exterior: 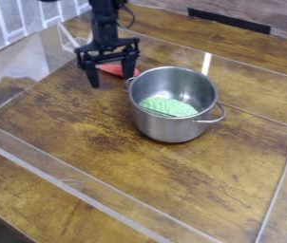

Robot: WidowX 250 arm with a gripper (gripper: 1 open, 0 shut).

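Observation:
My black gripper [109,66] hangs low over the upper left of the table, its two fingers spread apart above and around a red object [121,71], which they partly hide. I cannot tell whether they touch it. A steel pot [174,126] with two side handles stands right of the gripper, a green ribbed item [165,105] lying inside it.
The wooden table [83,161] is otherwise clear in the front and left. Clear panels or strips border the work area at left, back and right. A pale grated wall is at the upper left.

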